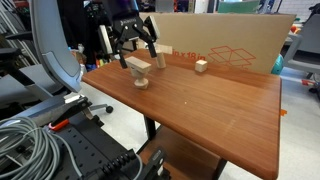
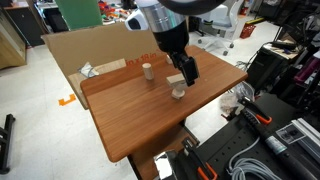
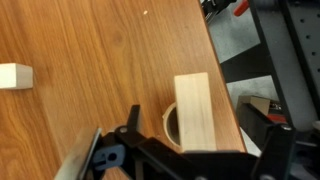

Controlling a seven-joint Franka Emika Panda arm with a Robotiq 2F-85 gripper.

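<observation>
A pale oblong block (image 3: 194, 105) lies across the top of a small round, light-coloured piece (image 1: 141, 83), close to the table's edge. From the wrist, part of a round rim shows beside and beneath the block. My gripper (image 1: 138, 57) is open above the block, its fingers spread to either side with gaps between them and the block. In exterior view 2 the arm stands over the same block (image 2: 176, 78) and round piece (image 2: 178, 93).
A pale upright piece (image 2: 148, 72) stands nearby, and a small cube (image 1: 201, 65) sits farther back on the wooden table (image 1: 225, 105). A large cardboard panel (image 1: 230, 40) closes off the far side. Much of the tabletop is bare.
</observation>
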